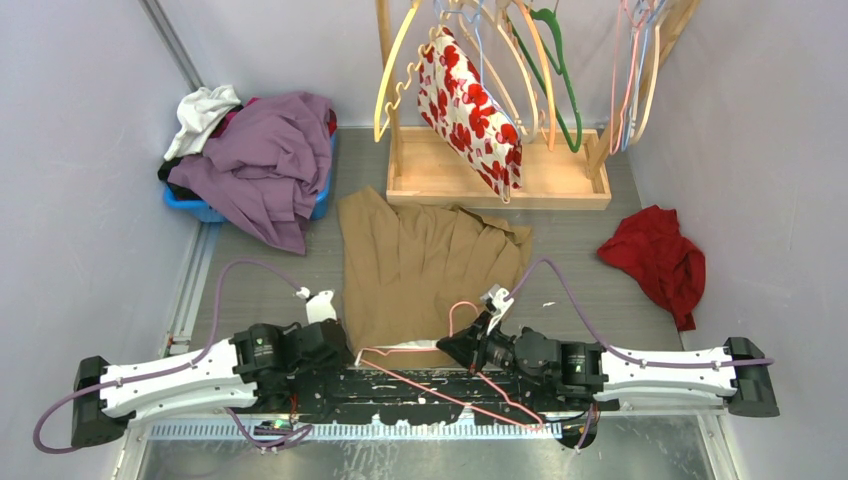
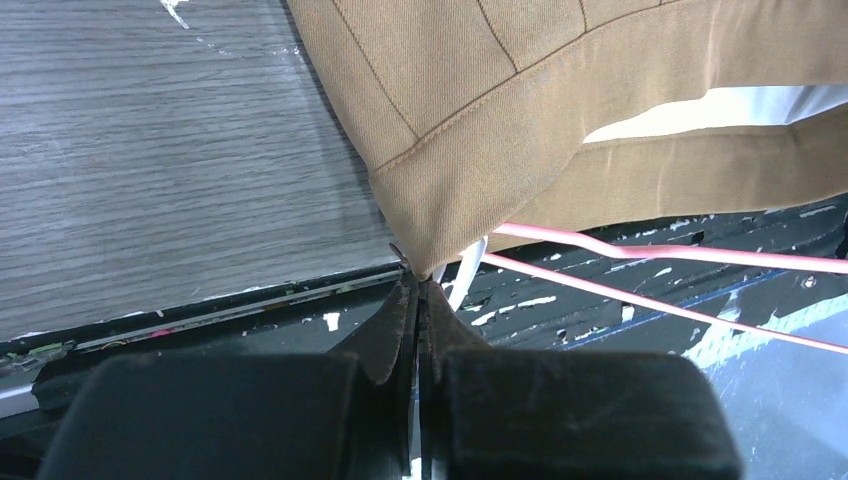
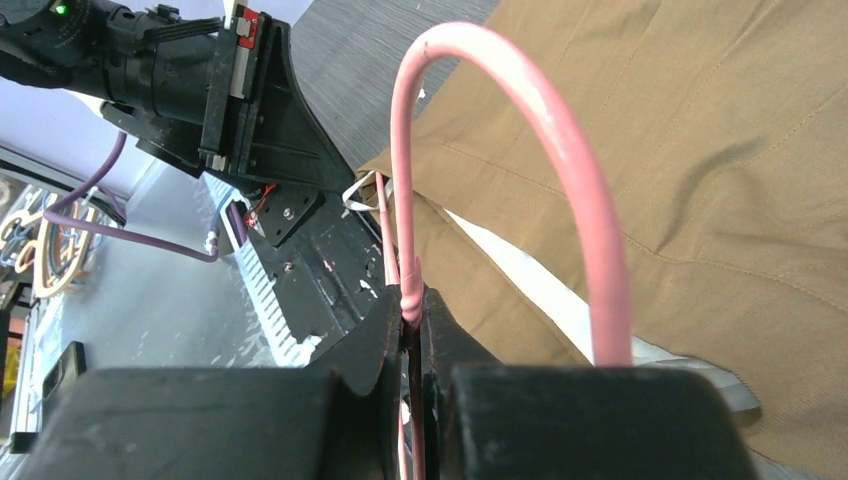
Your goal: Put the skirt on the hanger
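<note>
A tan skirt (image 1: pixel 430 270) lies flat with its waistband toward me; white lining (image 2: pixel 690 112) shows in the opening. At its left waist corner, my left gripper is shut on a white loop, right beside the edge of the cloth. The pink wire hanger (image 1: pixel 440 393) has its left end at that corner, partly hidden by the front waistband. My right gripper is shut on the hanger by the base of its hook (image 3: pixel 500 75). The hanger's right end lies outside the skirt, below the right gripper.
Behind the skirt stands a wooden rack (image 1: pixel 560 195) with several hangers and a red-flowered garment (image 1: pixel 468 110). A blue basket (image 1: pixel 205 212) heaped with clothes sits back left. Dark red cloth (image 1: pixel 655 255) lies to the right.
</note>
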